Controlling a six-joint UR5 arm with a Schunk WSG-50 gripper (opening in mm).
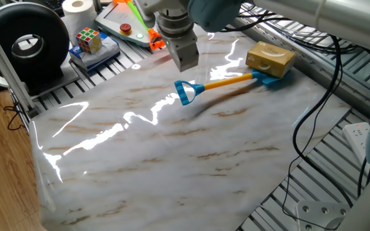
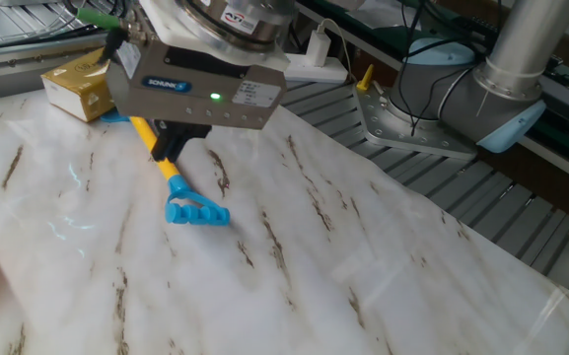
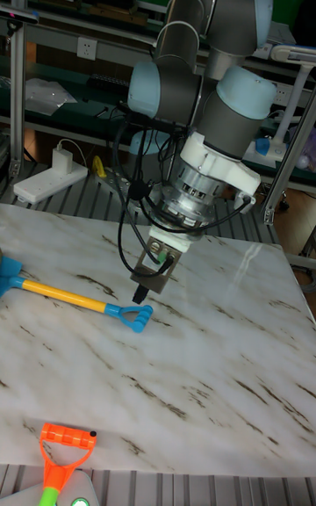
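A toy shovel with a yellow shaft (image 1: 228, 82) and blue handle (image 1: 184, 93) lies on the marbled sheet. Its blue blade (image 1: 276, 79) is partly covered by a yellow box (image 1: 270, 59), which sits on or against it. My gripper (image 2: 169, 158) hangs above the table with its dark fingers pointing down. In exterior view 2 they overlap the shaft, but exterior view 3 places the gripper (image 3: 140, 297) close to the blue handle (image 3: 133, 315), seemingly above it. No contact shows. The fingers look close together, and whether they are open or shut is unclear.
An orange-and-green toy (image 3: 66, 445) lies at one table edge. Beside the sheet stand a puzzle cube (image 1: 88, 40) on a blue-white box and a black ring-shaped object (image 1: 23, 48). Black cables (image 1: 313, 115) hang at the right. Most of the marbled sheet (image 1: 165, 173) is clear.
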